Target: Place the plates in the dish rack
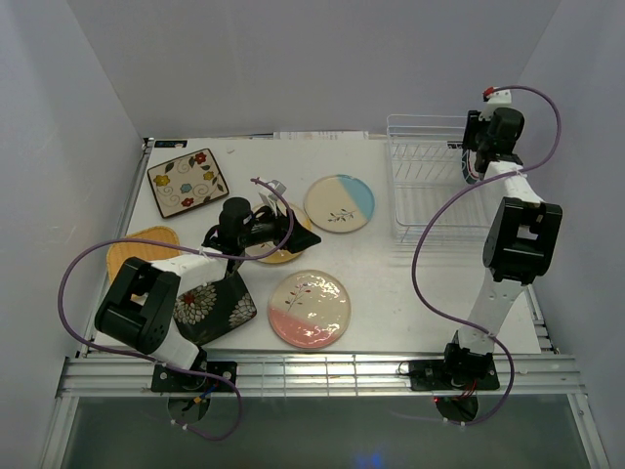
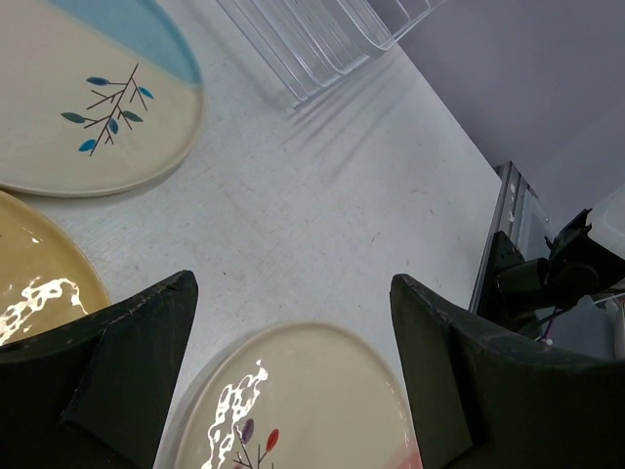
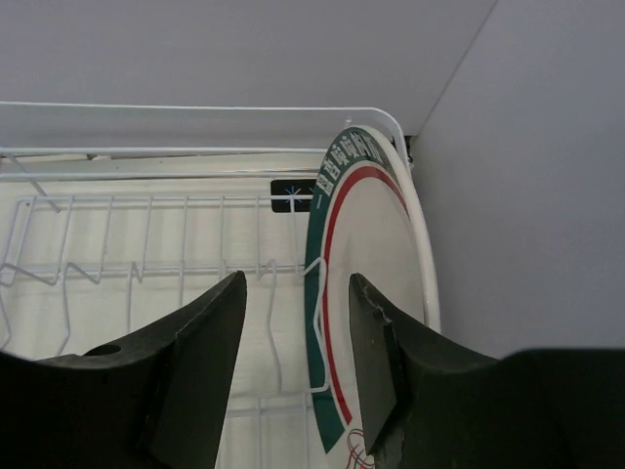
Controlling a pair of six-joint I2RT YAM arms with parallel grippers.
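Note:
The white wire dish rack (image 1: 420,215) stands at the right; a green-red rimmed plate (image 3: 337,293) stands upright at its right end. My right gripper is over it, fingers apart, the right finger in front of the plate. My left gripper hangs open over the yellow plate (image 2: 39,264), nothing between its fingers. A blue-white plate (image 1: 339,203) and a pink-cream plate (image 1: 309,308) lie flat on the table.
A floral board (image 1: 187,183), a wooden tray (image 1: 137,252) and a dark flowered board (image 1: 215,311) lie at the left. Walls close in behind and right of the rack. The table's front middle-right is clear.

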